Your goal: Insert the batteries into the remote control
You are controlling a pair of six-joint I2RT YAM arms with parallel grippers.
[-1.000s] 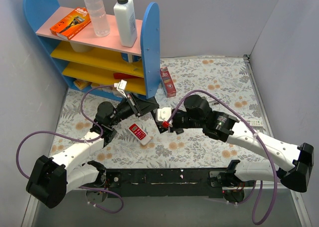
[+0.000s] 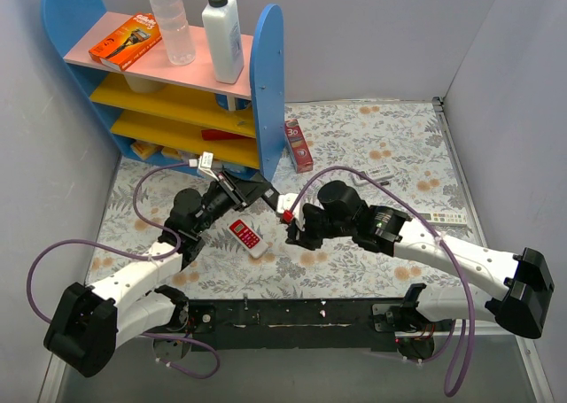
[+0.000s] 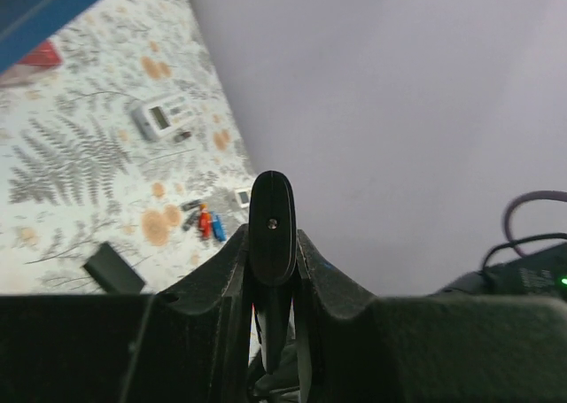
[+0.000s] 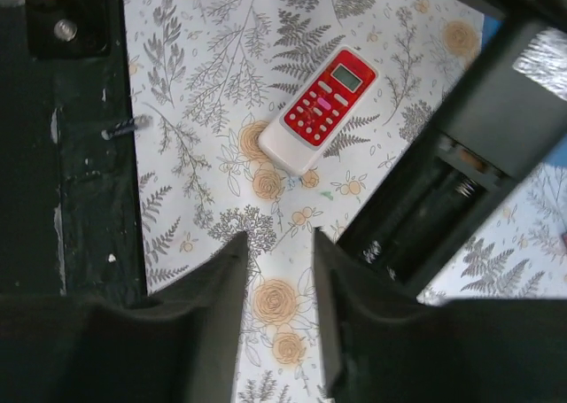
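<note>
A black remote control [image 4: 509, 124] hangs above the table, tilted, with my left gripper shut on it. In the right wrist view its open battery compartment [image 4: 431, 210] faces me, with metal springs showing near its ends. The inside is too dark to tell whether a battery lies there. Just beside the compartment's lower end, my right gripper stands part open, with the table showing between its fingertips. Loose on the table in the left wrist view lie a red battery [image 3: 205, 222], a blue battery [image 3: 218, 227] and small dark cylinders [image 3: 190, 218].
A red-and-white remote [image 2: 248, 238] lies below the arms. A white remote [image 2: 373, 175] and another pale one [image 2: 443, 219] are at the right. A small black rectangular piece [image 3: 113, 268] lies on the table. The blue shelf [image 2: 268, 93] and a red box [image 2: 299, 146] stand behind.
The left gripper has moved slightly with the black remote. The right arm has swung left and towards the front, uncovering the white remote at the back right.
</note>
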